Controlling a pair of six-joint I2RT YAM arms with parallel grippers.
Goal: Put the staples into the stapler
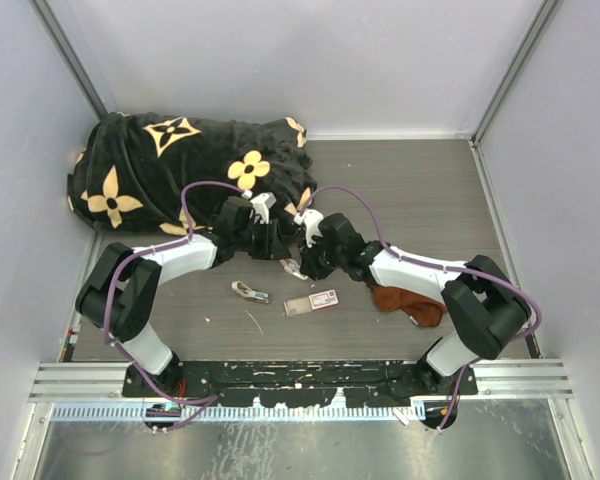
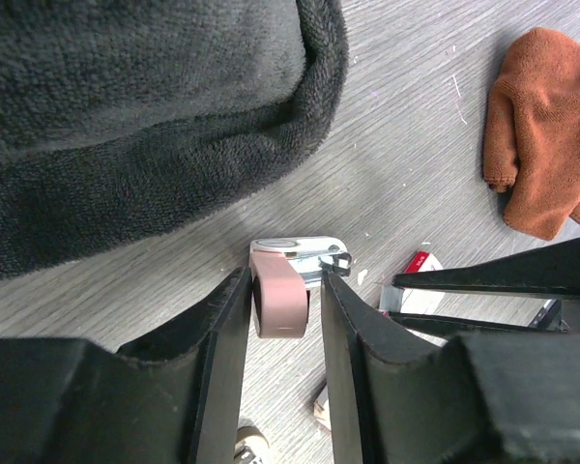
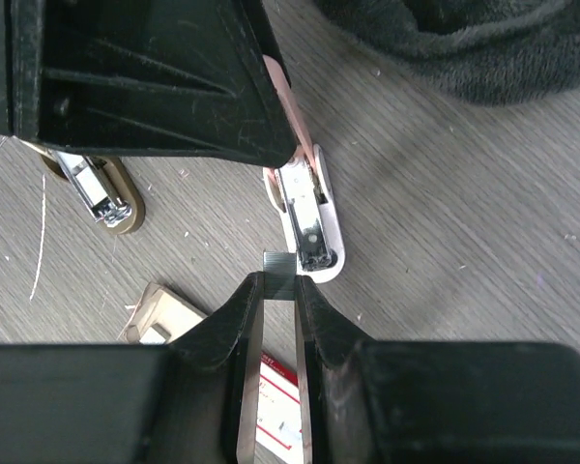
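A pink stapler (image 2: 279, 302) stands tilted open, its silver magazine (image 3: 305, 215) bare towards the right arm. My left gripper has its fingers either side of the stapler's pink top; a narrow gap shows on the right side, so it stands open. A short silver staple strip (image 3: 279, 265) sticks out of my right gripper, which is shut on it. In the right wrist view the strip appears just in front of the magazine's near end; whether they touch cannot be told. In the top view both grippers largely cover the stapler (image 1: 292, 268).
A second, brownish stapler (image 1: 250, 292) lies open to the left. Nearer the front is a red-and-white staple box (image 1: 323, 299) with its tray (image 1: 297, 306) pulled out. A brown cloth (image 1: 412, 304) lies right; a dark patterned blanket (image 1: 200, 165) fills the back left.
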